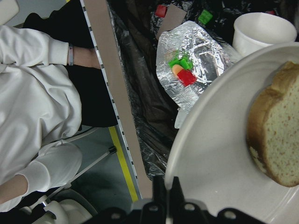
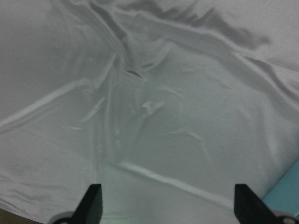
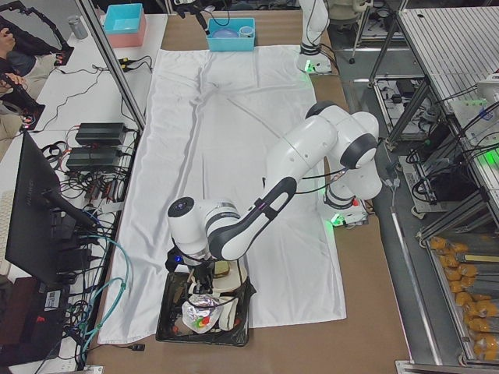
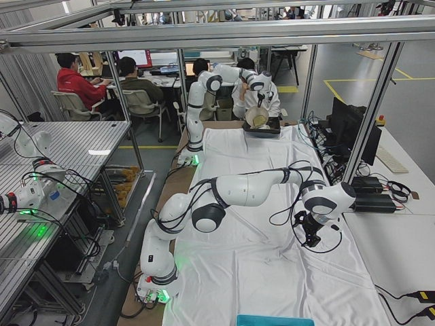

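A white plate [image 1: 210, 154] with a slice of bread [image 1: 275, 126] is held at its rim by my left gripper, above a black-lined bin [image 3: 168, 327]. In that bin lie crumpled foil [image 1: 187, 60] with toy bricks on it, a white paper cup [image 1: 261, 32] and small red and green pieces. My right gripper stands open over the bare white cloth, nothing between its fingers.
A blue tub [image 3: 230, 45] stands at the far end from the bin, and its edge [image 2: 282, 191] shows in the right wrist view. The cloth between is clear. A person [image 4: 258, 98] sits beyond the bin.
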